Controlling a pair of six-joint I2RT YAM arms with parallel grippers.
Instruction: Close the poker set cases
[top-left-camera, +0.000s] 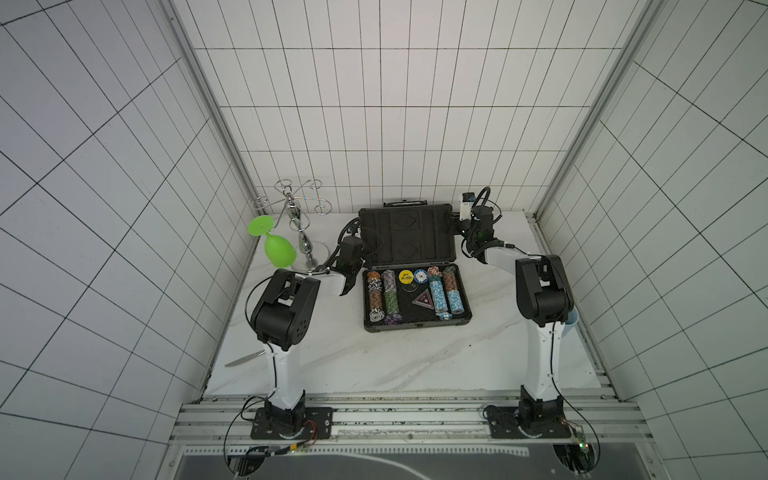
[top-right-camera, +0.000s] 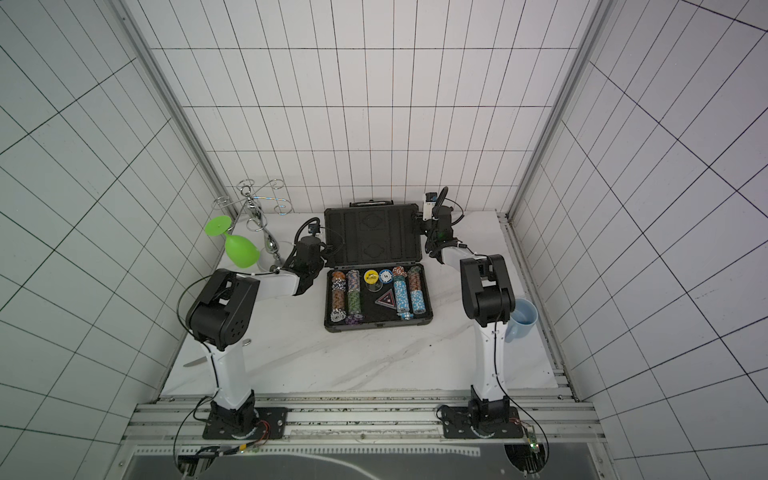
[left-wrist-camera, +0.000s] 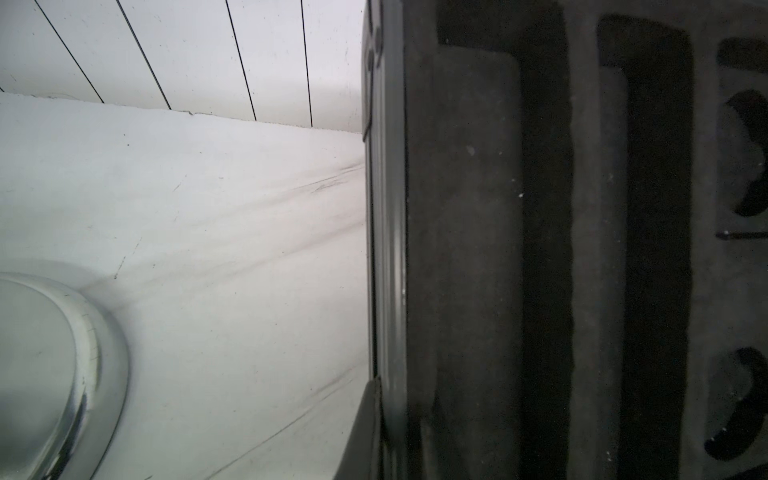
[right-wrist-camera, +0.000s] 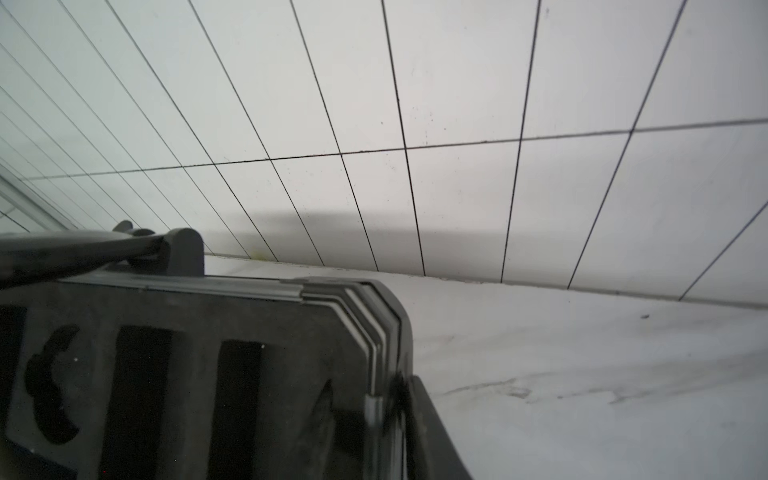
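The black poker case stands open, its base (top-left-camera: 416, 318) full of chip stacks and its empty lid (top-left-camera: 408, 233) raised behind, leaning well back. In the left wrist view my left gripper is shut on the lid's left rim, one finger (left-wrist-camera: 360, 440) outside and the other inside. At the lid's right side edge is my right gripper, part open. One of its fingers (right-wrist-camera: 432, 436) is outside the rim and the other, dark and hard to make out, is on the inner side. Neither gripper shows clearly in the top views.
A silver candelabra (top-left-camera: 302, 240) and a green glass-shaped object (top-left-camera: 280, 250) stand left of my left gripper. A blue mug (top-right-camera: 521, 317) is at the right, beside the right arm. The tiled wall rises behind the lid. Marble tabletop (top-left-camera: 416, 360) lies bare in front of the case.
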